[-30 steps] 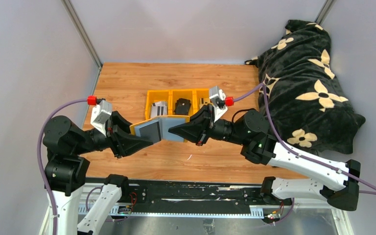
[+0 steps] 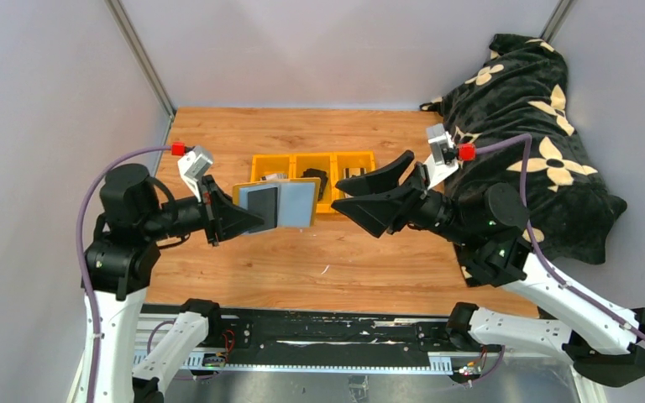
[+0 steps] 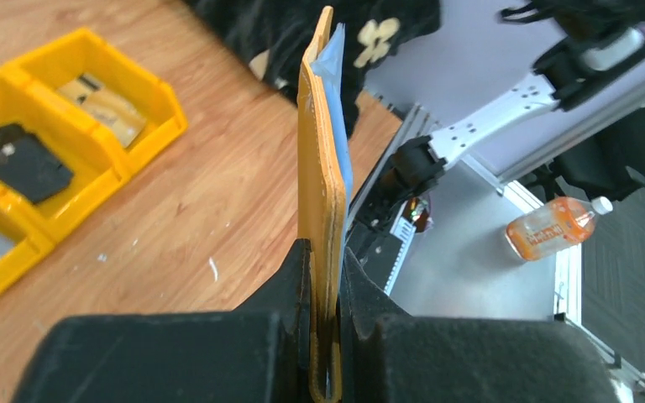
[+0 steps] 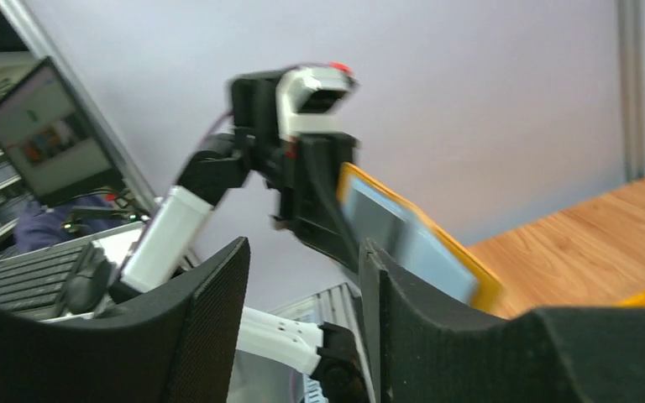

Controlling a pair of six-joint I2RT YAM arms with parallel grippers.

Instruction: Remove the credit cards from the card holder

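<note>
The card holder (image 2: 298, 204), orange outside with a pale blue lining and a dark panel, hangs unfolded over the table. My left gripper (image 2: 260, 222) is shut on its left side. Seen edge-on in the left wrist view, the holder (image 3: 321, 185) stands upright between the two fingers. To the right of it, apart from the holder, my right gripper (image 2: 357, 197) is open with nothing between its fingers. The right wrist view shows the holder (image 4: 428, 243) blurred, beyond the right finger (image 4: 403, 319). No separate loose card can be made out at the holder.
Behind the holder stands a yellow tray (image 2: 292, 156) with three compartments. A card-like item (image 3: 105, 109) and a black object (image 3: 21, 159) lie in two of them. A dark floral blanket (image 2: 537, 151) fills the right side. The front of the wooden table (image 2: 361, 273) is mostly clear.
The right gripper has opened, let go of the holder's right side and moved off to the right. My left gripper, still holding the holder, has moved slightly right and back.
</note>
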